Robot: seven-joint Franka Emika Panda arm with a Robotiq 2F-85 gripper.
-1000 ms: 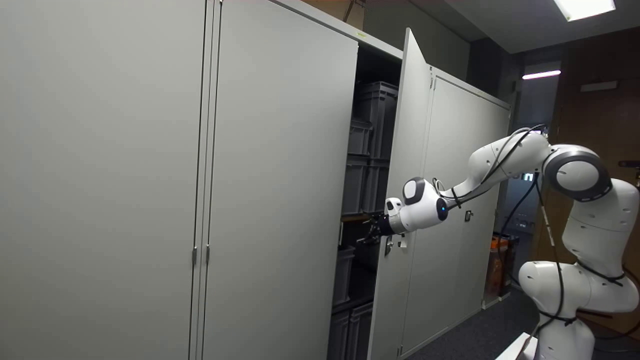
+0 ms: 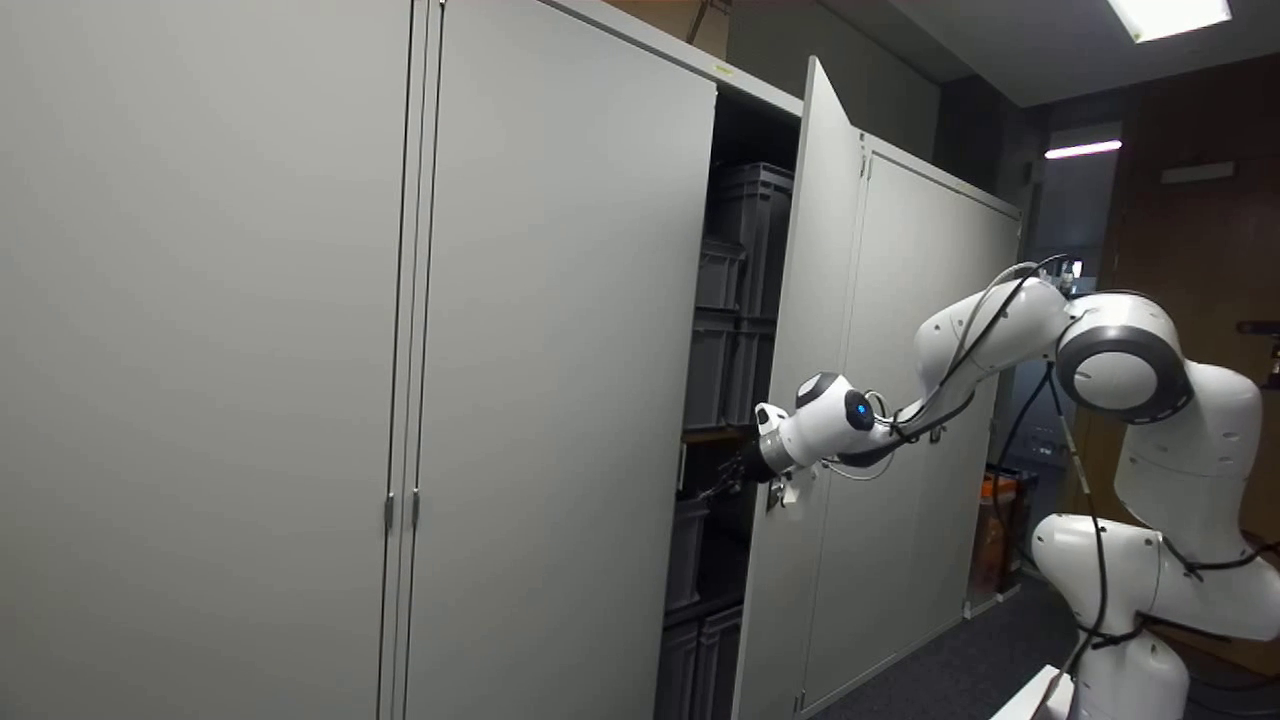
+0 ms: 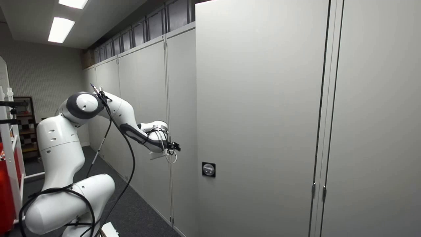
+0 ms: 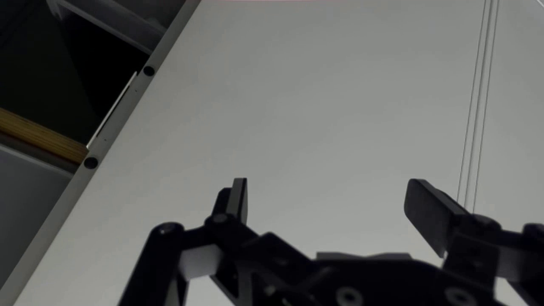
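My gripper is open, its two dark fingers wide apart with nothing between them. A broad grey cabinet panel (image 4: 306, 122) fills the wrist view beyond them. In exterior view 1, the gripper (image 2: 723, 482) is by the gap of the ajar cabinet door (image 2: 828, 276), overlapping its free edge near the handle (image 2: 775, 494). Contact cannot be told. From the other side, the door (image 3: 260, 98) shows a round lock (image 3: 209, 169) near its left edge. The fingers themselves are hard to make out there.
Grey bins (image 2: 710, 372) stand on shelves inside the cabinet. A closed door (image 2: 564, 360) borders the opening on the left. In the wrist view, a wooden shelf edge (image 4: 43, 135) lies beyond the panel's edge with black buffers (image 4: 91, 162).
The arm has come lower and shifted left in exterior view 1, bringing the wrist and gripper a little left and down. The door looks almost unmoved.
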